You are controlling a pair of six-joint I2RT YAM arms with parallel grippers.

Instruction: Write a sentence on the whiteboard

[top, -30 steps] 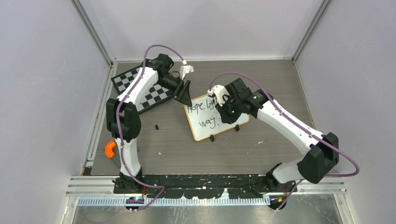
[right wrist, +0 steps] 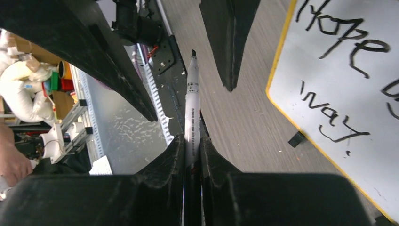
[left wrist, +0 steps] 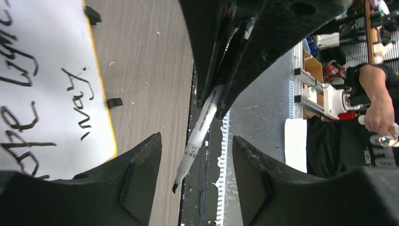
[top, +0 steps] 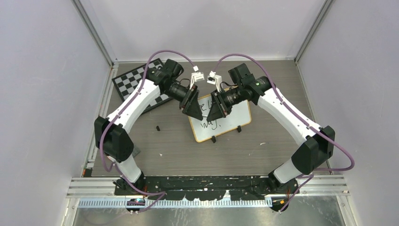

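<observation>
The whiteboard (top: 239,115) lies on the table with black handwriting on it, partly covered by both arms in the top view. A white marker (left wrist: 200,123) with a bare black tip is held by my right gripper, which is shut on its rear part. My left gripper is open, and its fingers (left wrist: 141,172) stand on either side of the marker's tip end without visibly touching it. From the right wrist view, the left fingers (right wrist: 229,61) likewise flank the marker, with a gap on both sides. The grippers face each other over the board.
A black-and-white checkered board (top: 127,84) lies at the back left, under the left arm. Small black clips (top: 214,139) sit along the whiteboard's near edge. A small dark piece (top: 158,128) rests on the table at left. The front of the table is mostly clear.
My left gripper has moved right and nearer the front; my right gripper has moved left. They were apart and now meet above the board, hiding more of its writing.
</observation>
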